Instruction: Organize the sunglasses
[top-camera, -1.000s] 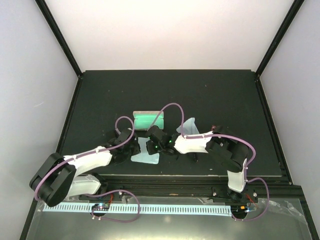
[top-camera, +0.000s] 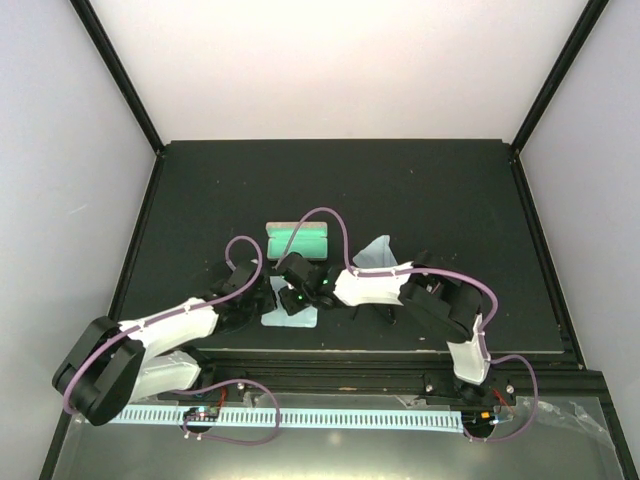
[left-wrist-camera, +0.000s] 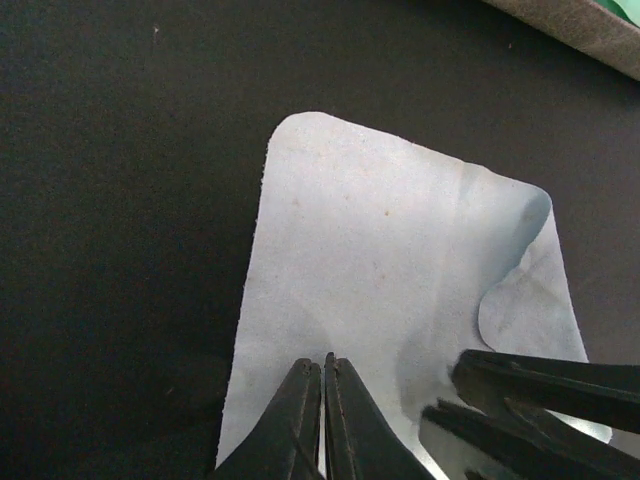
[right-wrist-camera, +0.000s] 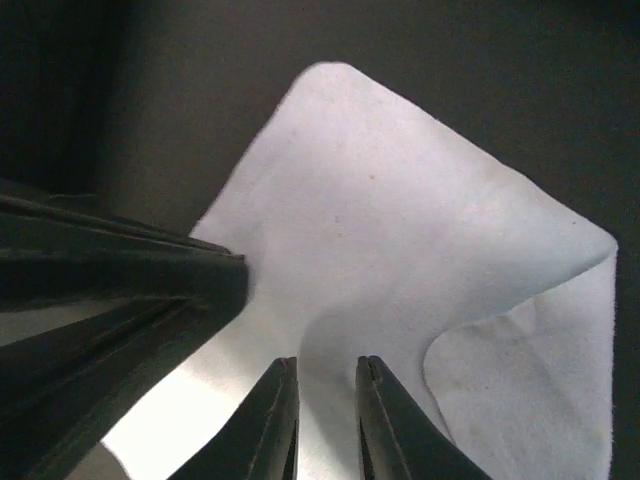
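Note:
A pale blue-white cloth (top-camera: 290, 308) lies on the black table, in front of the open case with a green lining (top-camera: 297, 243). One edge of the cloth is folded over on itself, as both wrist views show. My left gripper is shut above the cloth, with nothing visible between its fingers. Low over the same cloth, my right gripper stands partly open, a narrow empty gap between its tips. The two grippers are close together. Dark thin parts, perhaps sunglasses (top-camera: 385, 313), show below the right forearm, mostly hidden by it.
A second pale cloth or pouch (top-camera: 374, 252) lies behind the right forearm, partly covered. The far half of the black table (top-camera: 340, 180) is clear. The table's front edge (top-camera: 400, 352) runs close to the cloth.
The right gripper came left over the cloth, closer to the left gripper. A small red item seen a second ago is now hidden. The left arm hardly moved.

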